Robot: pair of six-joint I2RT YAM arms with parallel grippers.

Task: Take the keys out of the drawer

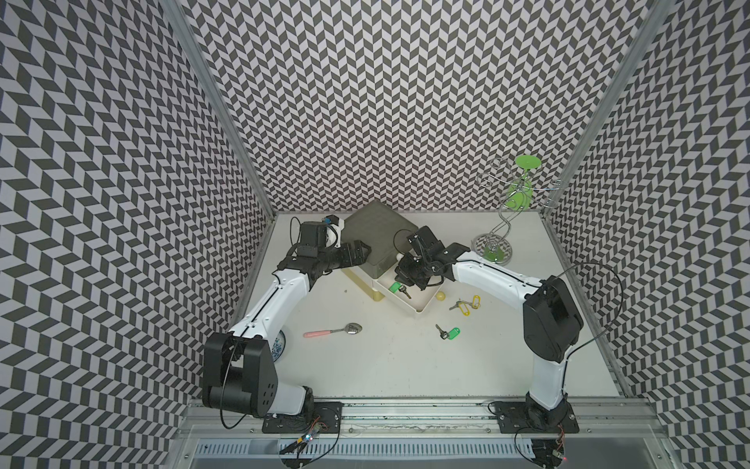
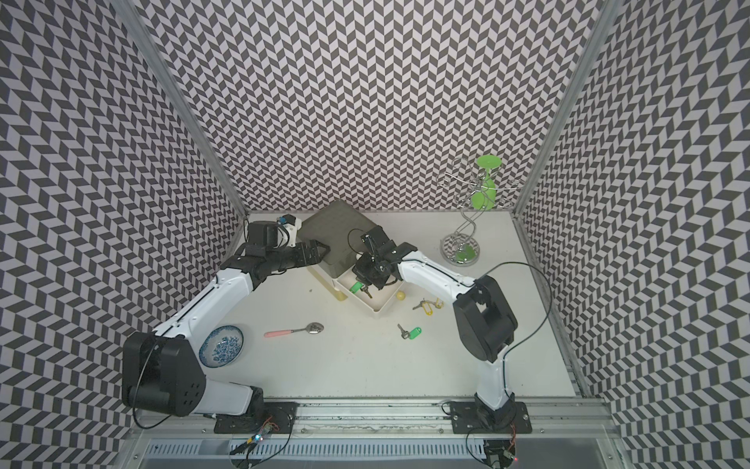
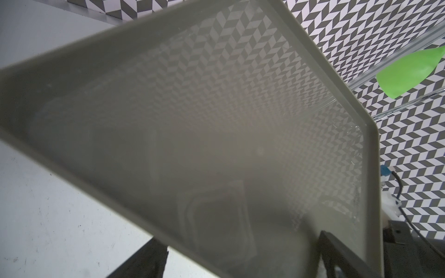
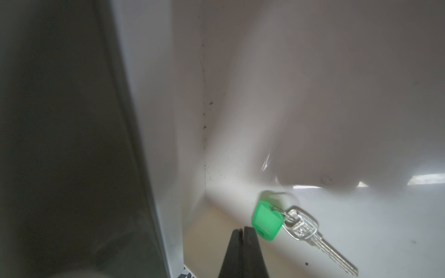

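A key with a green tag (image 4: pixel 268 220) lies on the floor of the pulled-out white drawer (image 1: pixel 418 311), near its corner. My right gripper is above the drawer, pointing down, its fingers shut with nothing visible between them. In the right wrist view the fingertips appear right beside the green tag; whether they touch it I cannot tell. The dark grey-topped cabinet (image 1: pixel 378 230) stands behind the drawer. At the cabinet's left side is my left gripper, its fingers apart across a corner of the cabinet top; the contact is blurred.
Outside the drawer lie a second green-tagged key (image 1: pixel 448 332) and yellow-tagged keys (image 1: pixel 466 305), and on its front is a small yellow knob (image 1: pixel 440 296). A spoon (image 2: pixel 294 330) and a blue-patterned bowl (image 2: pixel 222 346) are at the left. A wire stand (image 1: pixel 493 248) is back right. The front middle table is clear.
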